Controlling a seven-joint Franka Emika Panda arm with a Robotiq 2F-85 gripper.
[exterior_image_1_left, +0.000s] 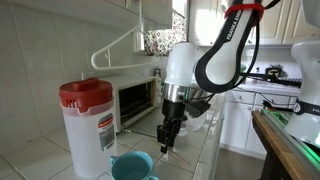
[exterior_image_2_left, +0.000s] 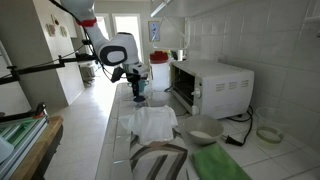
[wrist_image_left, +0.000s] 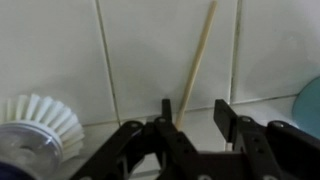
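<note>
A thin tan stick (wrist_image_left: 203, 45) lies across the white tiles in the wrist view. Its near end reaches in between the black fingertips of my gripper. These fingertips stand apart, one on either side of the stick, with a gap showing on the right. In exterior view 1 the gripper (exterior_image_1_left: 171, 138) points down low over the counter, below the white arm (exterior_image_1_left: 183, 75); the stick is too small to make out there. From the far end of the counter, the arm (exterior_image_2_left: 115, 55) also shows in exterior view 2.
A blue mug (exterior_image_1_left: 132, 166) and a red-lidded white container (exterior_image_1_left: 88, 130) stand near the gripper. A white-bristled brush (wrist_image_left: 68, 122) is at the wrist view's left. A white toaster oven (exterior_image_2_left: 215, 88), bowl (exterior_image_2_left: 202, 130), cloth (exterior_image_2_left: 153, 123) and green towel (exterior_image_2_left: 218, 163) occupy the counter.
</note>
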